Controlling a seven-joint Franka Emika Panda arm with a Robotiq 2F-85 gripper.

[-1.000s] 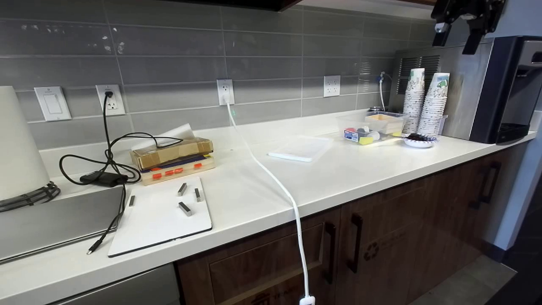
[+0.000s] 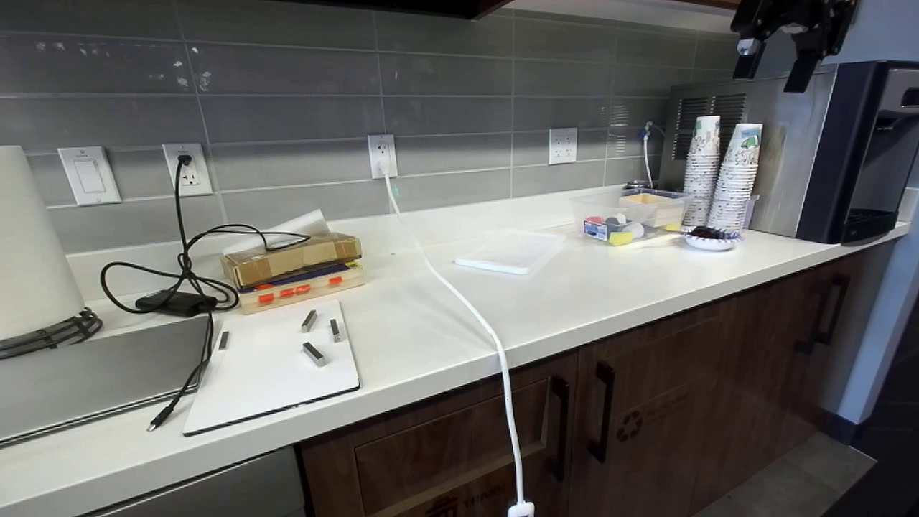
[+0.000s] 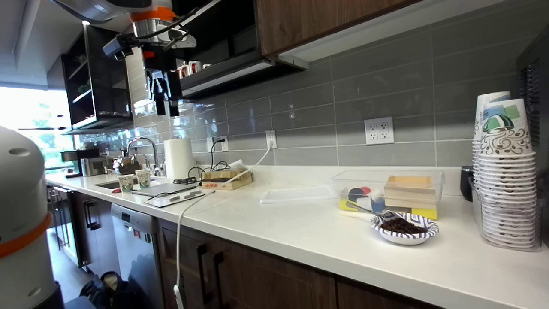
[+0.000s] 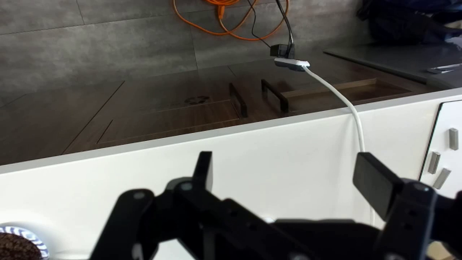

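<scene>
My gripper is open over the counter, its two dark fingers wide apart and nothing between them in the wrist view. In the first exterior view the gripper [image 2: 775, 76] hangs high at the upper right, well above the countertop; the second shows it [image 3: 167, 109] at the upper left. A patterned bowl [image 3: 405, 236] of dark brown bits stands on the counter, with a spoon [image 3: 364, 207] leaning on it. Behind it is a clear plastic bin [image 3: 438, 187] of mixed items. The bin's white translucent lid [image 2: 508, 253] lies flat to the left.
A white power cord [image 2: 465, 301] crosses the counter and hangs over its front edge. Left of it are a whiteboard [image 2: 267, 379] with several metal blocks, boxes [image 2: 297, 263] and a paper towel roll [image 2: 34, 241]. Stacked paper cups [image 3: 507, 195] stand right. The counter's middle front is clear.
</scene>
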